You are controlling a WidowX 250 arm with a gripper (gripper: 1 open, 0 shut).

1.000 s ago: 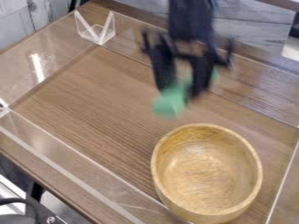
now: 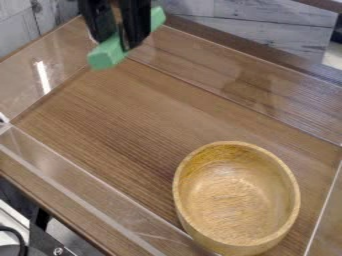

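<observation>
My dark gripper (image 2: 123,38) hangs at the top left, shut on a green object (image 2: 107,53), which shows on both sides of the dark fingers above the wooden table. A round tan bowl (image 2: 235,200) stands at the lower right, apart from the gripper, with nothing visible inside it.
The wooden table (image 2: 147,130) is otherwise clear in the middle and right. A grey wood-look wall (image 2: 254,30) runs along the back. Clear edging borders the table at left and front. A dark cable (image 2: 11,240) shows at the lower left corner.
The gripper with the green object moved from above the bowl toward the upper left and back, nearly out of view, and now sits higher in view at the top left.
</observation>
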